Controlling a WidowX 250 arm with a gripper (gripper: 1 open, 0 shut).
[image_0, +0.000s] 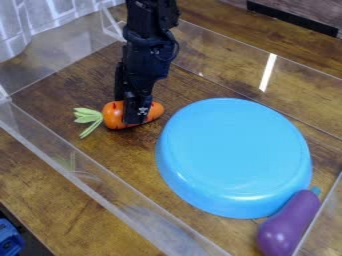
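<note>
An orange toy carrot (147, 114) with pale green leaves lies on the wooden floor left of the blue lid. My black gripper (131, 108) is lowered onto the carrot from above, its tip over the orange body. Whether the fingers are shut on it is hidden by the dark housing.
The large blue round lid (234, 157) fills the right middle. A purple toy eggplant (287, 225) lies at the bottom right. Clear plastic walls border the area, and a blue object (7, 237) sits at the lower left edge. The floor behind the lid is clear.
</note>
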